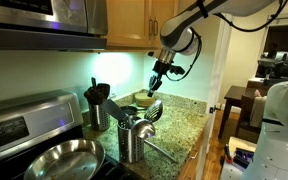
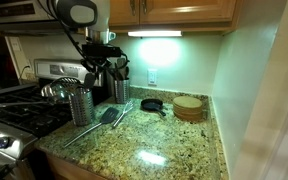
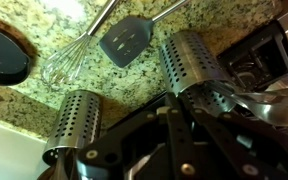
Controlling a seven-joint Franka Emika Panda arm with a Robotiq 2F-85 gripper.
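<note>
My gripper (image 1: 154,83) hangs above the counter, pointing down, in exterior view 1. In the wrist view its dark fingers reach up from the bottom edge, and their gap is hard to make out. A perforated metal utensil holder (image 3: 187,60) is just beyond them, with a shiny ladle (image 3: 276,108) leaning out of it. A second perforated holder (image 3: 76,122) stands to the left. Between the two, a black-headed spatula (image 3: 127,41) and a wire whisk (image 3: 67,62) lie on the granite. I see nothing clearly held.
A black pan (image 2: 151,104) and a stack of round tan baskets (image 2: 189,107) occupy the back of the counter. The stove carries a large steel pan (image 1: 64,162). Open granite (image 2: 154,145) lies along the front right. Cabinets (image 1: 132,24) hang overhead.
</note>
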